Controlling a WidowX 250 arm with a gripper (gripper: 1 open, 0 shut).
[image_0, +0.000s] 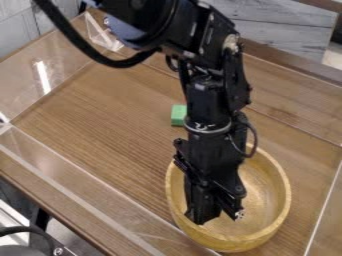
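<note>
My black gripper (211, 208) reaches down into a yellow bowl (267, 225) at the lower right of the table, its fingertips low inside the bowl's left half. The gripper is shut, and nothing shows between its fingers, though the dark parts are hard to tell apart. A green block (178, 114) lies behind the bowl, partly hidden by the arm.
The wooden table (87, 135) is clear on the left and has a clear strip along its edge. A grey marbled panel (287, 35) stands behind it. A black cable hangs at the lower left, off the table.
</note>
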